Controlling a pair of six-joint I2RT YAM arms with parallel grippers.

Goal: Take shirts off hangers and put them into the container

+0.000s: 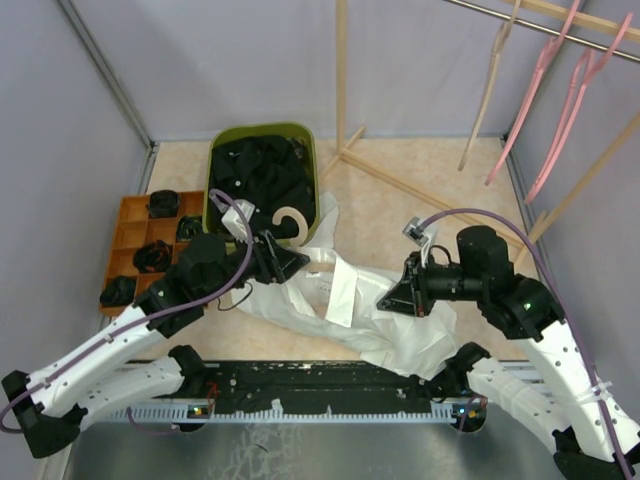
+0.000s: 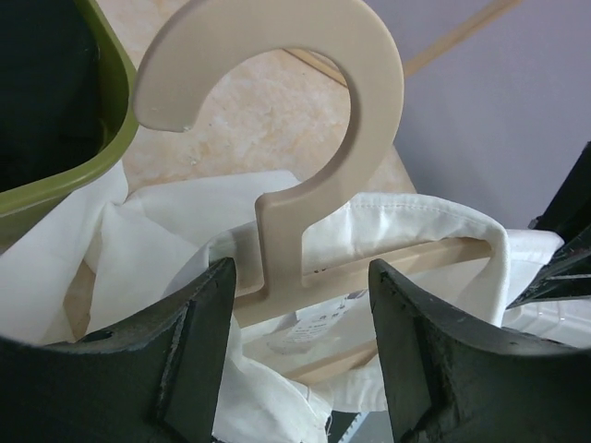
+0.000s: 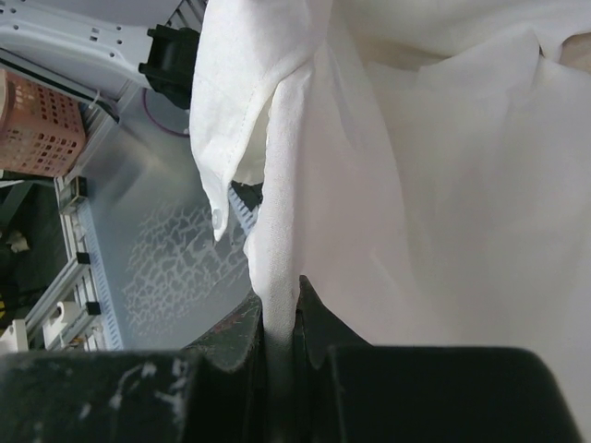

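The white shirt [image 1: 385, 320] hangs over the table, with a beige hanger [image 1: 291, 222] inside its collar. In the left wrist view, the hanger's hook [image 2: 374, 55] and neck stand clear of the cloth, while its far arm [image 2: 416, 260] runs inside the shirt's opening. My left gripper is part open around the base of the hanger's neck, its fingers [image 2: 208, 318] apart on either side. My right gripper is shut on a fold of the shirt [image 3: 282, 212], which runs up between its fingers.
A green bin [image 1: 210, 180] with dark cloth stands behind my left gripper. Left of it lies an orange divided tray [image 1: 125, 240] with black items. Pink hangers [image 1: 540, 85] hang from a rail at upper right. The back table is mostly bare.
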